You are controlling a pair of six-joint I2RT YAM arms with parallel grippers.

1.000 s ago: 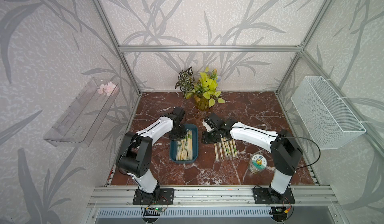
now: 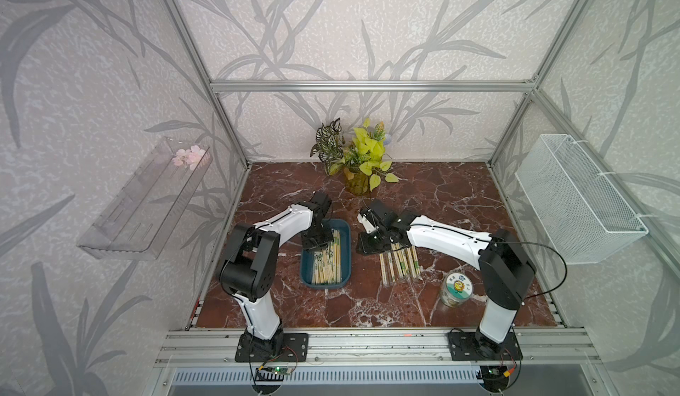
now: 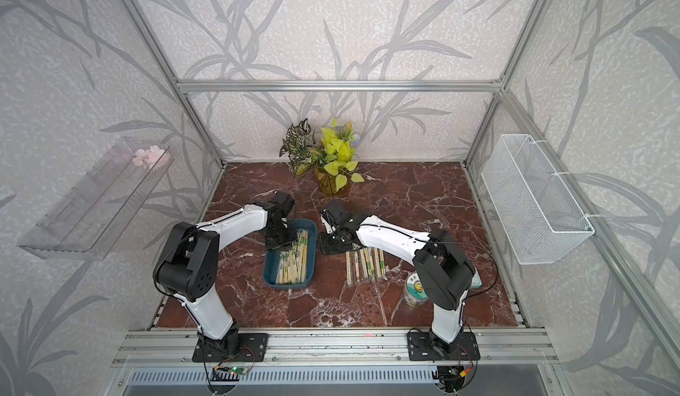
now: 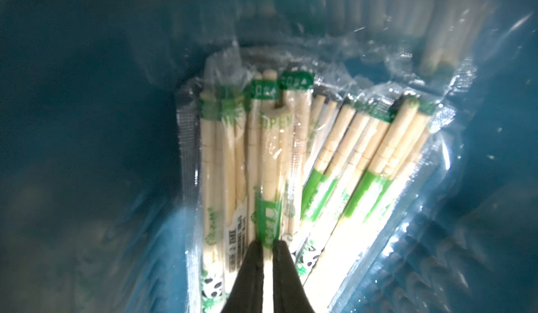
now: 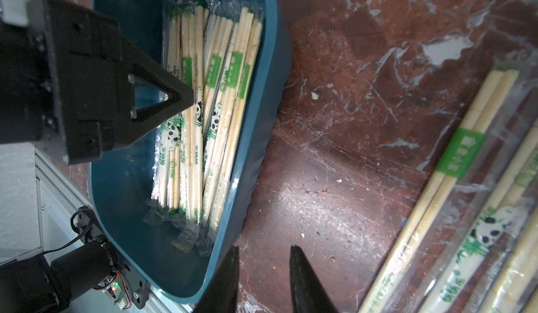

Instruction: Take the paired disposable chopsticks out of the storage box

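Note:
A blue storage box [image 2: 306,272] holds several wrapped chopstick pairs [image 5: 235,66], printed green with pandas. My left gripper is down inside it over the middle packets, its fingertips close together, with nothing clearly held between them. My right gripper hangs just right of the box, its fingers part open with only bare tabletop seen between them. Several more wrapped pairs [image 5: 426,212] lie side by side on the marble table, right of the box.
A potted plant [image 2: 364,148] stands at the back. A round tub [image 2: 457,287] sits at the front right. A clear tray [image 2: 141,204] hangs on the left wall, a white mesh basket [image 2: 581,204] on the right. The back corners are clear.
My left arm has shifted slightly to the right, its gripper a little lower in the box. The right arm looks unchanged.

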